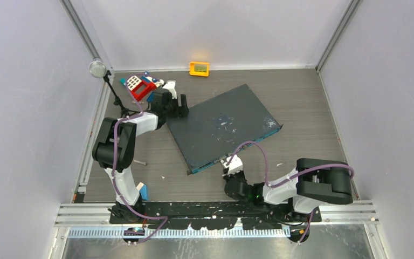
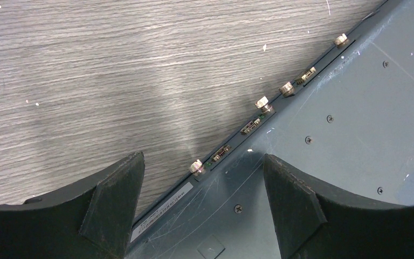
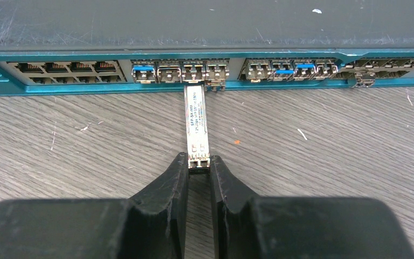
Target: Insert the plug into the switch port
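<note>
The dark network switch (image 1: 223, 121) lies flat and angled on the table, its teal port row (image 3: 81, 74) facing my right arm. My right gripper is shut on the silver SFP plug (image 3: 196, 121), whose far end meets a port opening in the middle cage group; how deep it sits cannot be told. My left gripper is parted over the switch's far-left edge, with nothing between its fingers.
Colourful toys (image 1: 140, 87) and a stand with a round head (image 1: 97, 69) are at the back left, a yellow box (image 1: 199, 68) at the back. The table right of the switch is clear.
</note>
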